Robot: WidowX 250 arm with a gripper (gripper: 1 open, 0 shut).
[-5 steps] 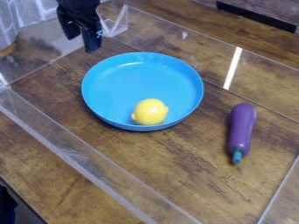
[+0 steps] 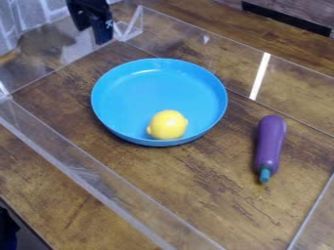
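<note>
A blue plate (image 2: 156, 88) sits on the wooden table, with a yellow lemon (image 2: 167, 124) resting on its near part. To the right of the plate lies a purple eggplant (image 2: 271, 145) with a teal tip toward the front. The dark gripper (image 2: 97, 27) is at the top left, above and behind the plate, partly cut off by the frame's top; whether it is open or shut is hard to make out.
Transparent walls surround the work area on the left and along the back. Bare wood (image 2: 156, 195) is free in front of the plate and around the eggplant.
The gripper has moved up slightly over the last second. The plate, lemon and eggplant have not moved.
</note>
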